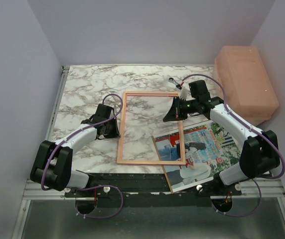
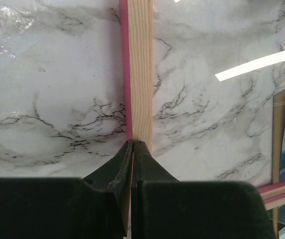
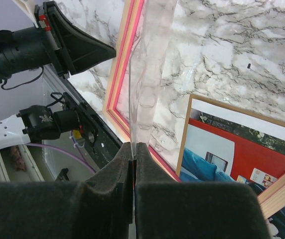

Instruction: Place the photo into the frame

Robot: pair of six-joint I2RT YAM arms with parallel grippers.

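A wooden frame point(image 1: 151, 162) with pink edges lies on the marble table. The photo point(image 1: 195, 154) lies at its lower right, partly beneath the frame; its red and blue print shows beside the frame's bar in the right wrist view. My left gripper is shut at the frame's left bar point(image 2: 141, 64), with nothing visible between its fingers. Over the frame's right part, my right gripper is shut on a clear sheet point(image 3: 145, 89), which rises from its fingertips and looks bent. In the top view the sheet's outline is hard to make out.
An orange box point(image 1: 244, 82) stands at the back right. A small metal tool point(image 1: 174, 82) lies behind the frame's far right corner. Bare marble point(image 1: 82, 84) is free at the back left.
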